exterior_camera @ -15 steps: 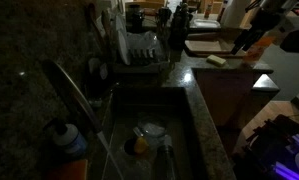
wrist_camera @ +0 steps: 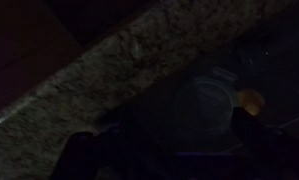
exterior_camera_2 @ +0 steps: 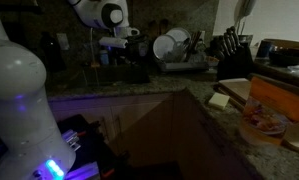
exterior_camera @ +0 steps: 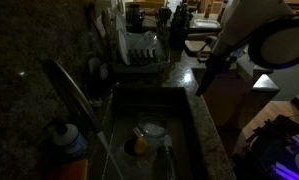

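My gripper [exterior_camera: 202, 84] hangs open above the counter edge on the right of the sink [exterior_camera: 114, 105]. In exterior view 2 the gripper [exterior_camera_2: 121, 43] is at the far left, over the sink area. A clear round container [exterior_camera: 153, 129] lies in the sink with a small orange item [exterior_camera: 141, 146] beside it. The dark wrist view shows the container [wrist_camera: 204, 105] and the orange item [wrist_camera: 252, 101] below, partly behind the right finger [wrist_camera: 251, 130]. Nothing shows between the fingers.
A dish rack with plates [exterior_camera_2: 165, 46] stands behind the sink. A yellow sponge [exterior_camera_2: 219, 101] and an orange-and-clear container [exterior_camera_2: 273, 112] sit on the right counter. The faucet [exterior_camera: 77, 95] and a soap bottle [exterior_camera: 65, 136] stand left of the sink.
The arm has swung left from over the right counter to the sink's right edge. It now hides the yellow sponge in exterior view 1. The sink's contents have not moved.
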